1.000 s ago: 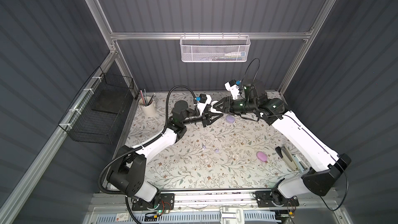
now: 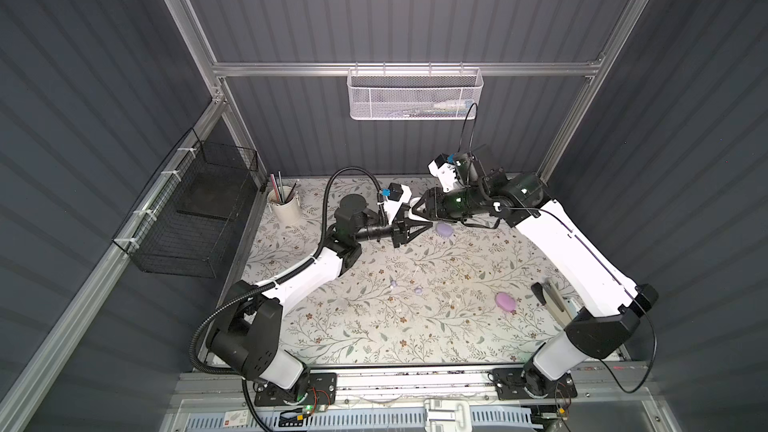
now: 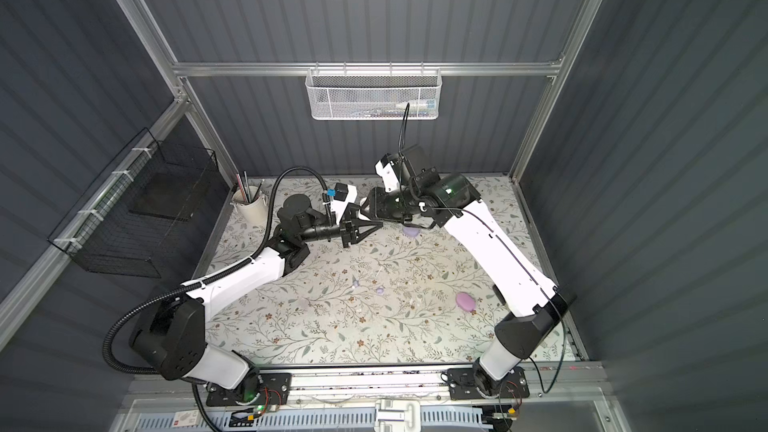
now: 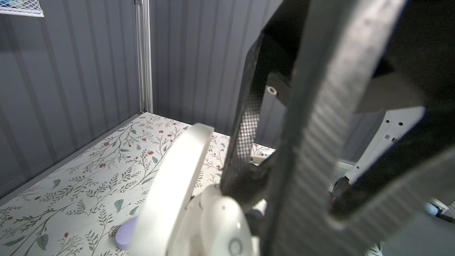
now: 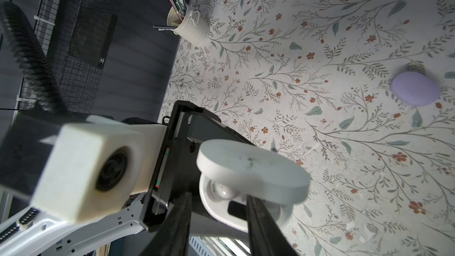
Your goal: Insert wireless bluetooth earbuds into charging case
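My left gripper is shut on the white charging case, held above the table with its lid raised. In the right wrist view, a rounded white earbud sits in the case beside a dark patch. The left wrist view shows white rounded earbud parts beside the lid, close to dark gripper parts. Close over the case is my right gripper; its fingers stand apart with nothing seen held between them. The lid partly hides the case's inside, so how deep the earbud sits cannot be told.
Lilac ovals lie on the table, one behind the grippers and a pinker one at front right. Small lilac bits lie mid-table. A pen cup stands back left. The front table area is mostly clear.
The right arm has swung left, its gripper a little nearer the left one, and its forearm has shifted. The left arm and the case have hardly moved.
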